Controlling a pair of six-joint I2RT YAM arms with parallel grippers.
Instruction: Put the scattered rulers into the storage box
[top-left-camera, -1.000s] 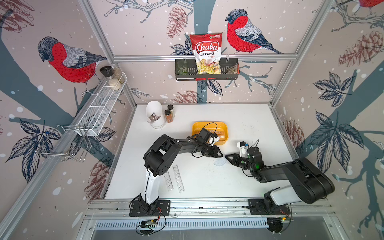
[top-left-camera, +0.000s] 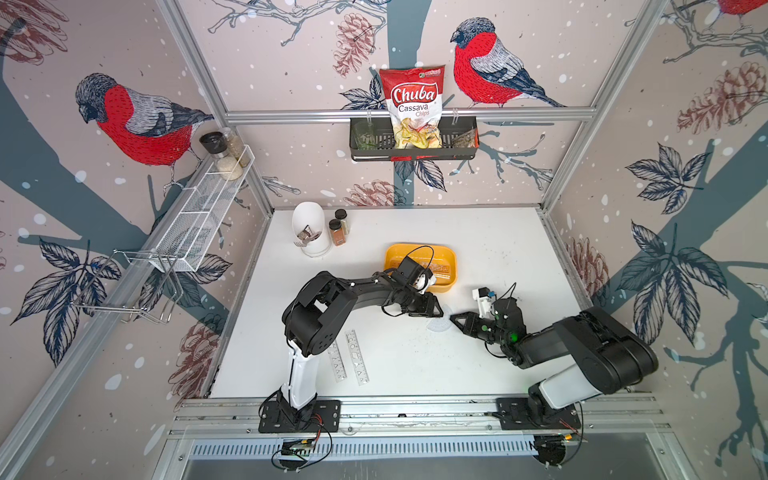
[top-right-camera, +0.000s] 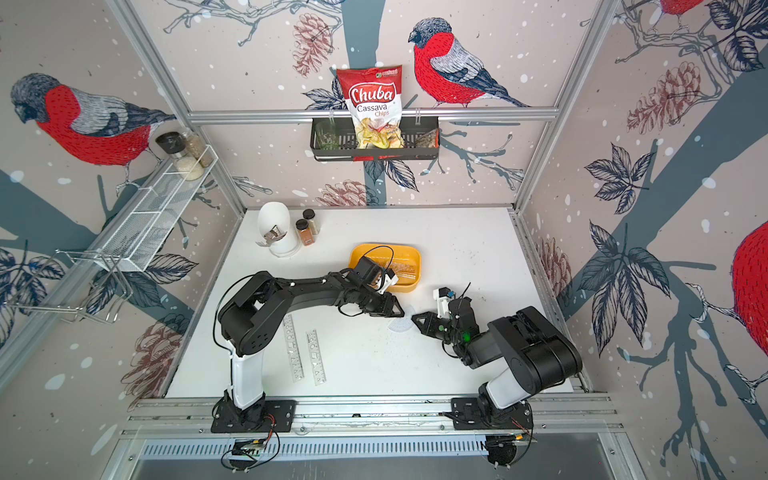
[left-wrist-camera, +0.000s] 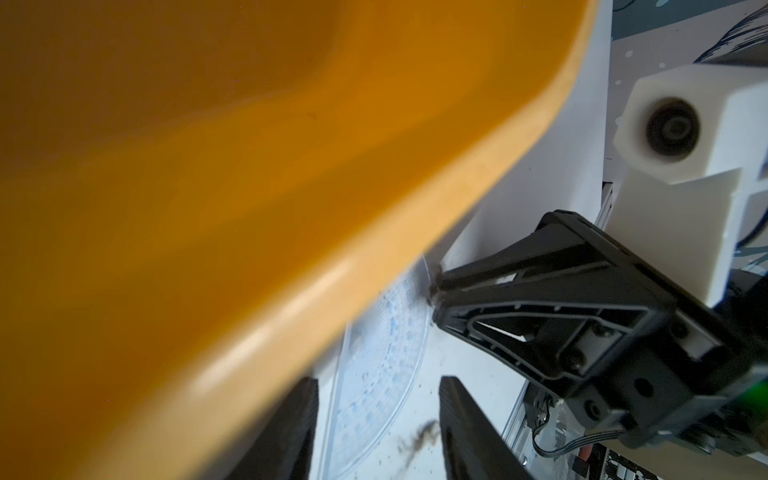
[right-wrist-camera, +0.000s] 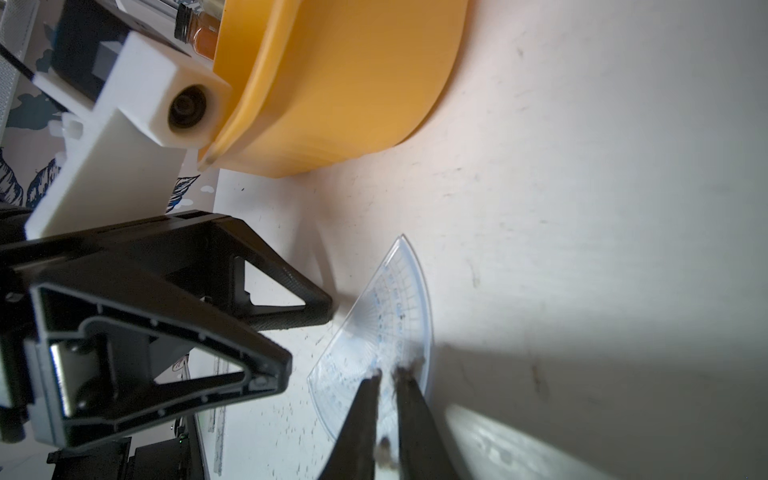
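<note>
A clear semicircular protractor (right-wrist-camera: 364, 344) is beside the orange-yellow storage box (right-wrist-camera: 360, 96), outside it. My right gripper is shut on the protractor's edge. From the other side, my left gripper stands open with its two fingers apart; the protractor (left-wrist-camera: 376, 360) shows beyond the gap. The box's rim (left-wrist-camera: 336, 296) fills much of the left wrist view, close to that gripper. A clear ruler (top-right-camera: 293, 348) and another clear ruler (top-right-camera: 316, 357) lie on the table at front left. Inside the box, clear ruler-like pieces (top-left-camera: 438, 269) show, partly hidden by the left arm.
At the back left stand a white utensil holder (top-left-camera: 314, 228) and two spice jars, one in front (top-left-camera: 337, 233). Free table lies at the back right and front middle. Both arms meet closely in front of the box.
The box sits very slightly farther right. My left gripper has shifted a little toward the front, and the right arm has bent slightly, its gripper staying by the protractor.
</note>
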